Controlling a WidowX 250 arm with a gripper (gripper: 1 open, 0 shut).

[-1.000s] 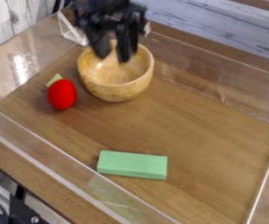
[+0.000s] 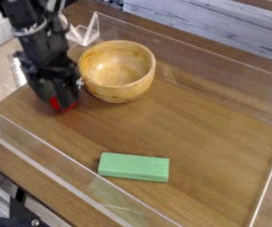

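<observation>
My gripper is at the left of the camera view, lowered over a red object that is mostly hidden behind it. Whether the fingers are open or closed around it is unclear. A wooden bowl stands just to the gripper's right. A green block lies flat in the lower middle.
The wooden table is clear on the right and centre. Light rails and edges border it at the back, right and lower left. A white wire-like piece stands behind the gripper at the upper left.
My gripper has moved left and down from above and behind the bowl to over the red object, which it now mostly covers. The bowl and green block have not visibly moved.
</observation>
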